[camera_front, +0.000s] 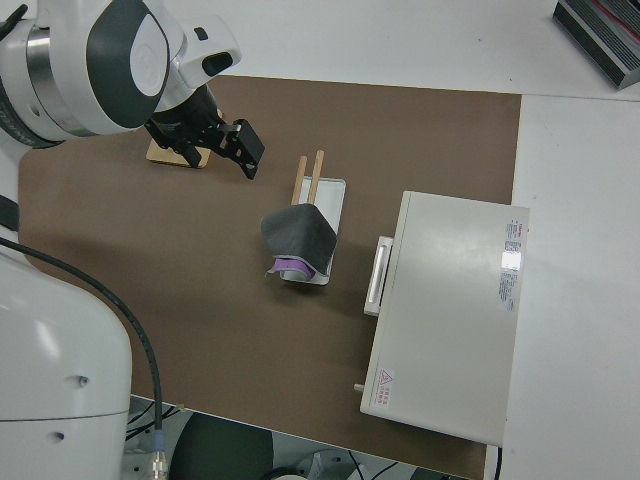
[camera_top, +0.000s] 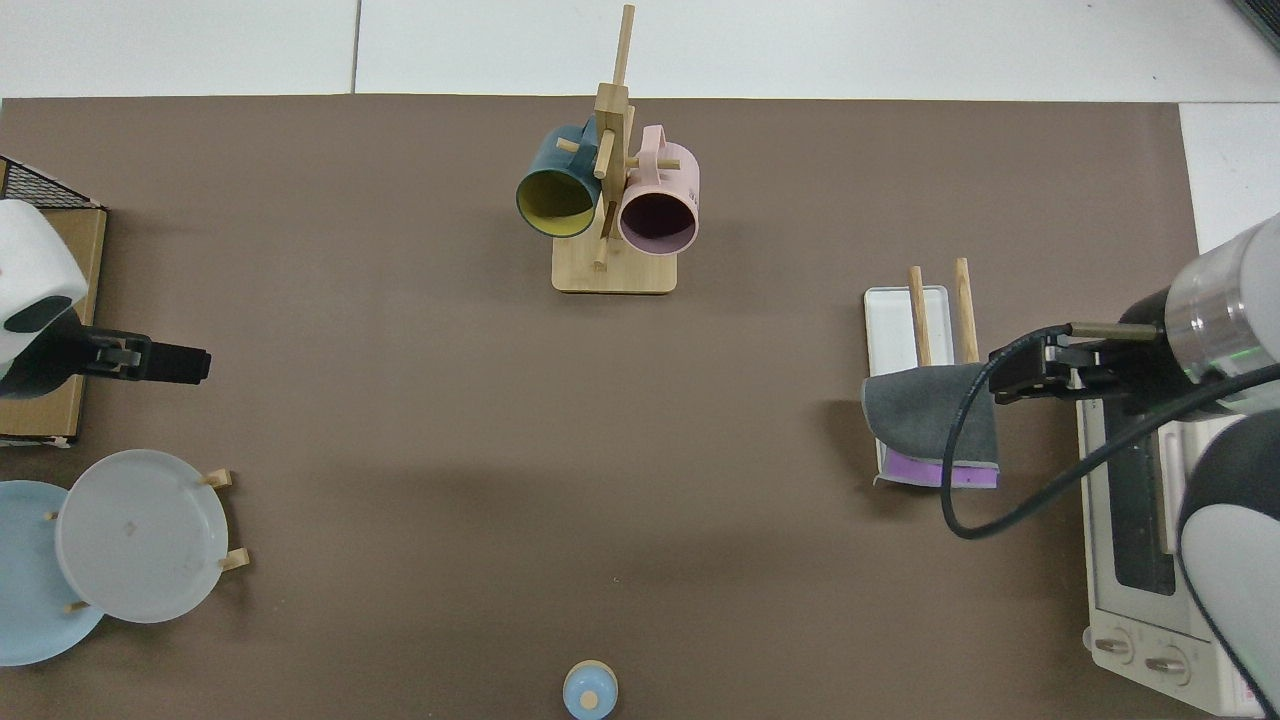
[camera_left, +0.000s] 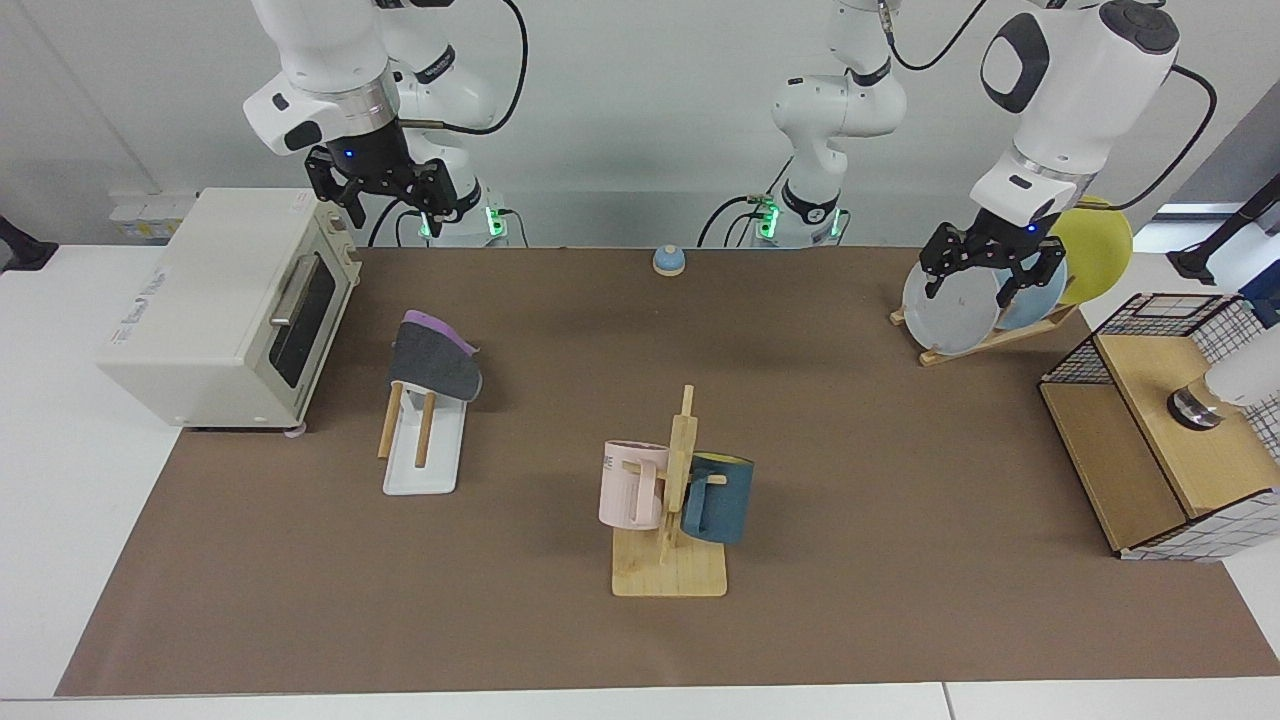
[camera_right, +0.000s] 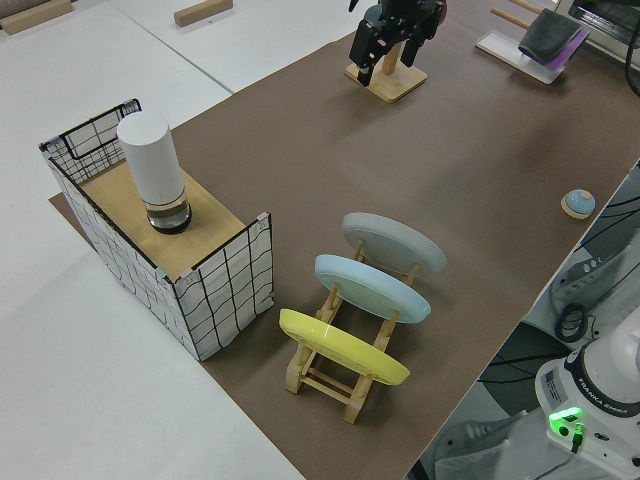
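Observation:
My left gripper (camera_top: 180, 364) hangs at the left of the top view beside the wire-and-wood shelf, above and behind the plate rack; in the left view it (camera_left: 966, 282) is in front of the plates. My right gripper (camera_front: 220, 150) is raised on the right side, over or near the microwave and the dish rack with the grey and purple cloths (camera_top: 930, 408). A blue mug (camera_top: 554, 192) and a pink mug (camera_top: 660, 210) hang on the wooden tree. Whether either gripper is open or shut is unclear.
A white plate (camera_top: 142, 534) and blue plate (camera_top: 36, 570) stand with a yellow one (camera_right: 340, 345) in the rack. A white cylinder (camera_right: 150, 160) stands in the shelf. The microwave (camera_front: 440, 320) is at right, a small blue round object (camera_top: 589, 691) at the edge. The middle is clear.

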